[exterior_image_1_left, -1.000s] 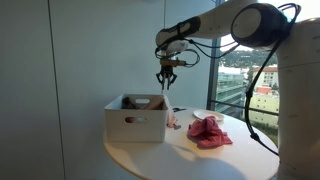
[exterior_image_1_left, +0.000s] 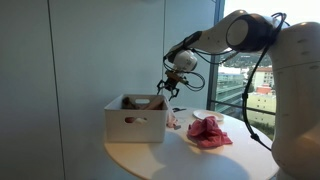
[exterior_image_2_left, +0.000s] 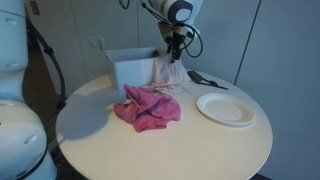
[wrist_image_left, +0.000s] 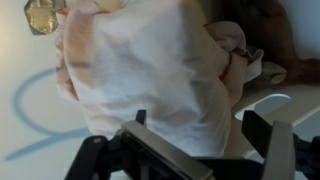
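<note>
My gripper (exterior_image_1_left: 171, 93) hangs open above the table, just off the right side of a white box (exterior_image_1_left: 136, 128). Below it a pale pink cloth (wrist_image_left: 150, 70) lies crumpled; the wrist view shows it beneath and ahead of the spread fingers (wrist_image_left: 265, 132), with nothing gripped. In exterior view 2 this pale cloth (exterior_image_2_left: 168, 73) is bunched against the box's side. A darker pink cloth (exterior_image_2_left: 148, 108) lies in a heap on the open table, away from the gripper.
Brown items stick up inside the box, its handle hole facing outward. A white plate (exterior_image_2_left: 226, 109) sits on the right, with a dark utensil (exterior_image_2_left: 205, 79) behind it. The table's (exterior_image_2_left: 170, 155) front is clear. A window stands beyond the table.
My gripper has come down and shifted slightly to the right, toward the pale cloth. The box and both cloths look unmoved.
</note>
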